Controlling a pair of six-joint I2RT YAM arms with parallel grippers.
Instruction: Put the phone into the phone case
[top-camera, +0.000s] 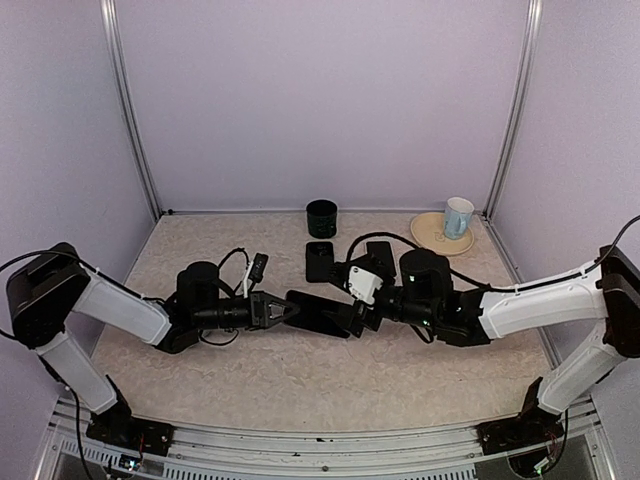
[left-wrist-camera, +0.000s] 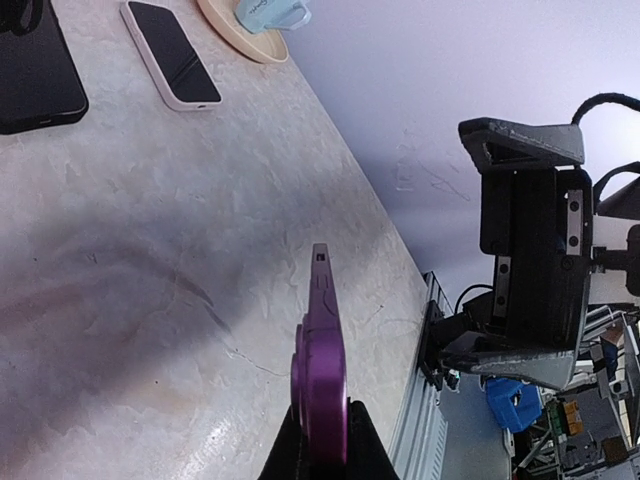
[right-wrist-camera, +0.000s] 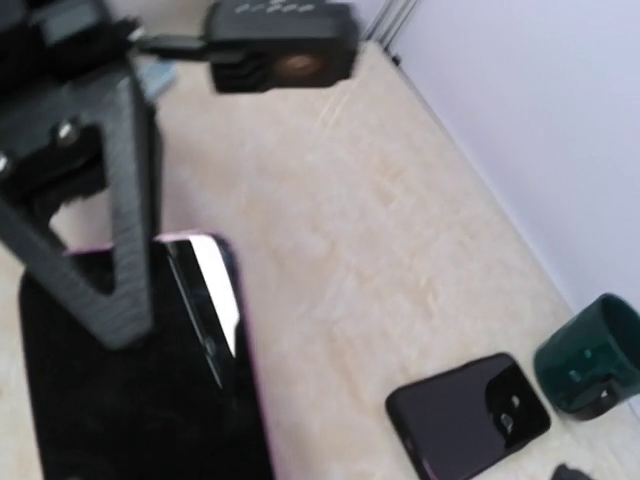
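In the top view, my left gripper (top-camera: 287, 310) is shut on one end of a dark slab. Seen edge-on in the left wrist view, this is a purple phone case (left-wrist-camera: 324, 370), raised off the table. The right wrist view shows a black phone face (right-wrist-camera: 150, 400) framed by a thin purple rim. Whether the phone is fully seated all round cannot be told, since its lower end is cut off. My right gripper stands open with its fingers wide apart, beside the slab's free end and clear of it.
A black phone (top-camera: 319, 261) and a pink-edged phone (left-wrist-camera: 178, 55) lie behind on the table. Farther back stand a dark green cup (top-camera: 321, 218) and a blue mug (top-camera: 458, 216) on a beige plate (top-camera: 428, 234). The table's front is clear.
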